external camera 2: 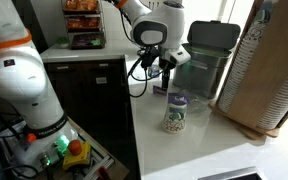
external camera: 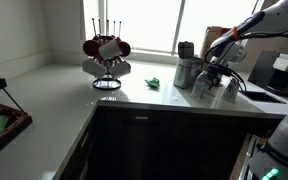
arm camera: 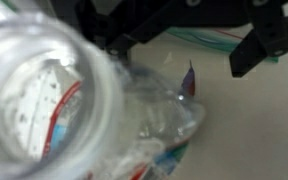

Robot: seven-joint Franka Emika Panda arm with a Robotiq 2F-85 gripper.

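My gripper (external camera: 213, 80) is low over the right end of the counter, among clear items. In the wrist view its dark fingers (arm camera: 267, 38) stand wide apart, with nothing gripped between them. A clear container (arm camera: 44, 95) fills the lower left of that view, very close and blurred. Beside it lies a crumpled clear plastic bag (arm camera: 164, 125) with red and blue print, below the fingers. Exterior view 2 shows a clear jar (external camera 2: 174, 115) with a purple top standing in front of the arm. The fingertips are hard to make out in that view.
A grey metal bin (external camera 2: 204, 75) and a tall tan ribbed container (external camera 2: 262, 65) stand close to the arm. Farther along the counter are a green item (external camera: 152, 83) and a rack with red and white cups (external camera: 107, 48). The counter's left stretch is bare.
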